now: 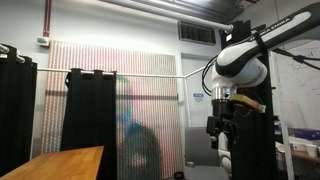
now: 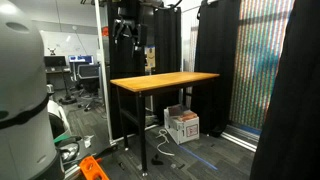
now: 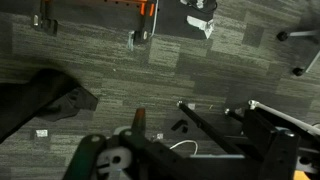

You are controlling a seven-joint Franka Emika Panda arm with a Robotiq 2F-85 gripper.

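Note:
My gripper (image 1: 217, 128) hangs at the end of the white arm (image 1: 240, 70), on the right in exterior view 1. Exterior view 2 has the gripper (image 2: 128, 45) near the top, above and apart from the far-left part of the wooden table (image 2: 165, 79). Along the bottom of the wrist view its dark fingers (image 3: 138, 125) stand well apart, so it is open, with floor, a table leg and a white cable showing between and beyond them. No object is in its grasp. The bare tabletop (image 1: 60, 165) also shows at lower left in exterior view 1.
Grey carpet tiles (image 3: 120, 75) fill most of the wrist view. A white box (image 2: 181, 125) stands under the table, with a cable (image 2: 165, 143) nearby on the floor. Black curtains (image 1: 90, 110) hang behind the table. A grey chair (image 1: 203, 150) stands below the gripper in exterior view 1.

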